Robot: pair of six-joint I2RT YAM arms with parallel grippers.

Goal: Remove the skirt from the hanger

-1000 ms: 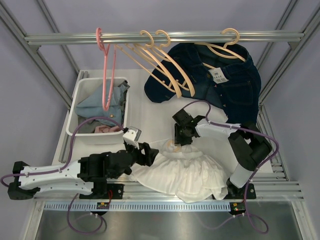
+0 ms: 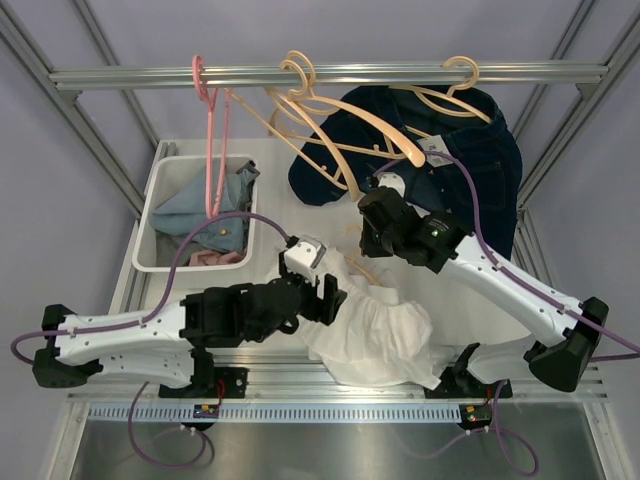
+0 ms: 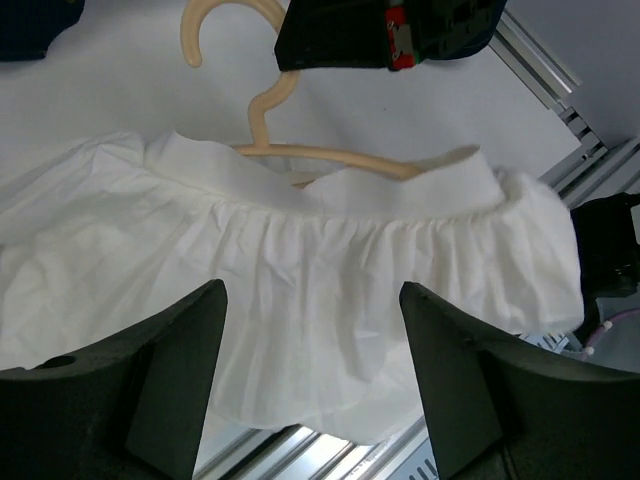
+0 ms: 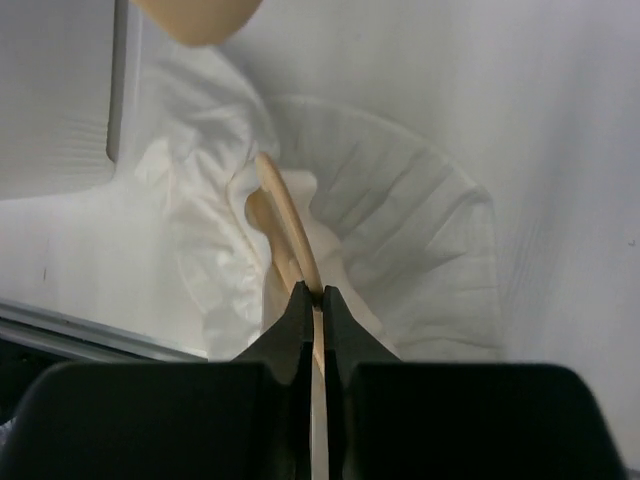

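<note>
The white skirt (image 2: 370,340) lies on the table with a beige hanger (image 3: 340,157) inside its waistband, its hook showing in the left wrist view. My right gripper is shut on the beige hanger, raised above the table, with part of the skirt lifted along it. My left gripper stands open over the skirt, left of the right one, nothing held between its fingers.
A metal rail (image 2: 130,77) carries several beige hangers and a pink one. A dark denim garment hangs at the back right. A white bin (image 2: 150,230) with grey and pink cloth stands at the left.
My right arm has lifted the hanger, drawing the skirt's waist up. My left gripper has moved up and right. The hangers on the rail above have shifted.
</note>
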